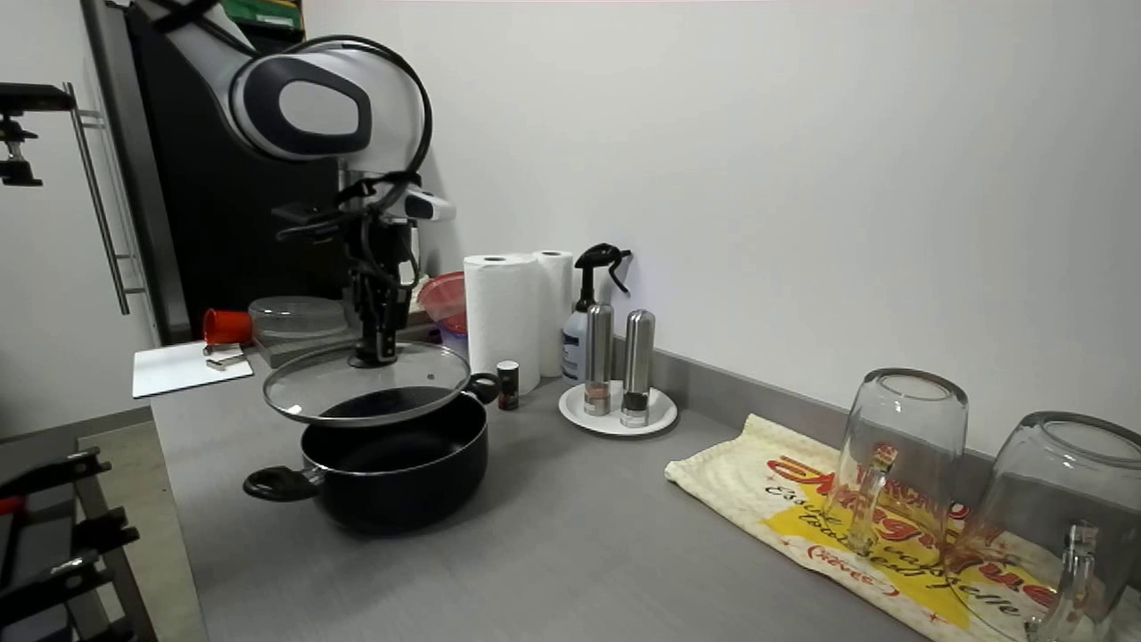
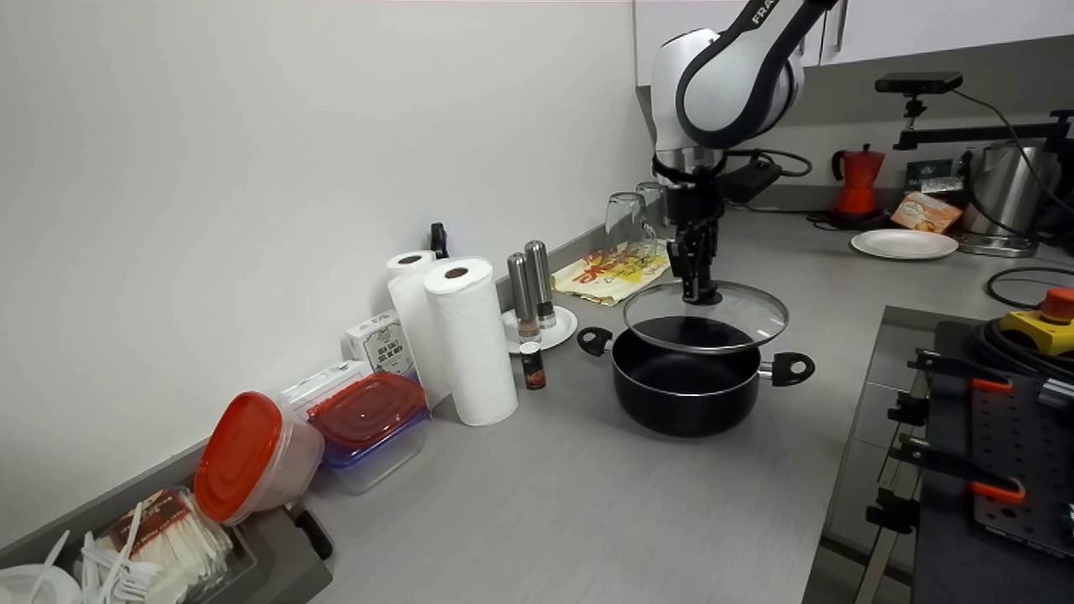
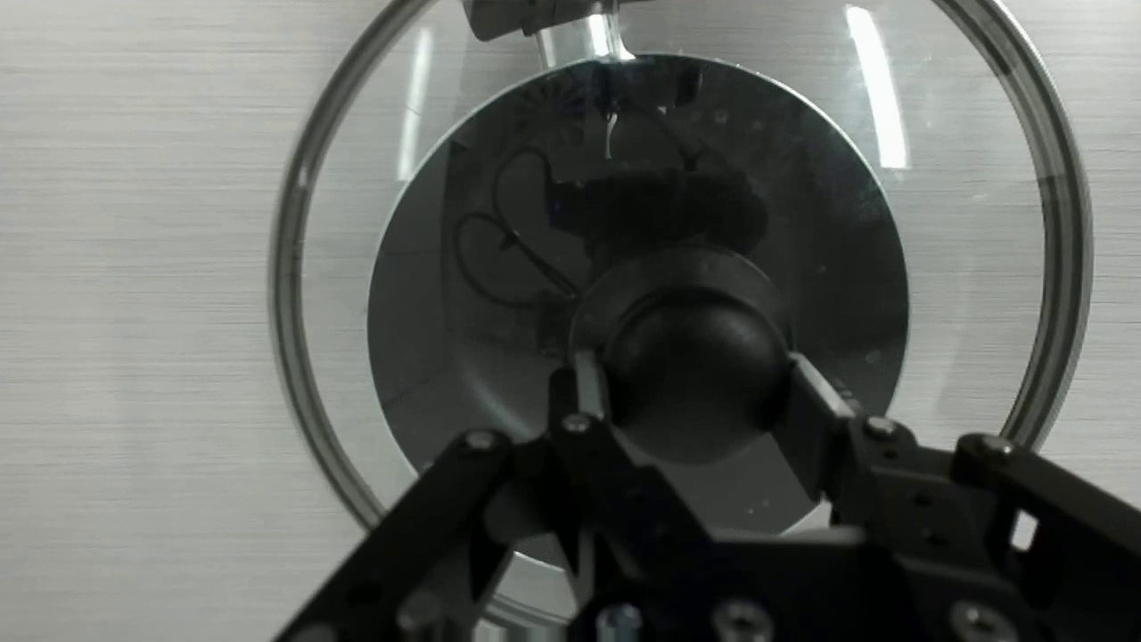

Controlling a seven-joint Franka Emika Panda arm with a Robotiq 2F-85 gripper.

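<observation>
My gripper is shut on the black knob of a round glass lid. In the wrist view the knob sits between the two fingers, with the lid's steel rim spreading wide around it. A black two-handled pot stands on the counter. The lid hangs above the pot, apart from its rim, and overlaps its opening in both exterior views. Through the glass the dark pot interior shows below. The pot looks empty where its inside is visible.
Close to the pot's far handle stands a small spice jar. Paper towel rolls and a white plate with two grinders are by the wall. Glass mugs rest on a cloth. Counter in front of the pot is clear.
</observation>
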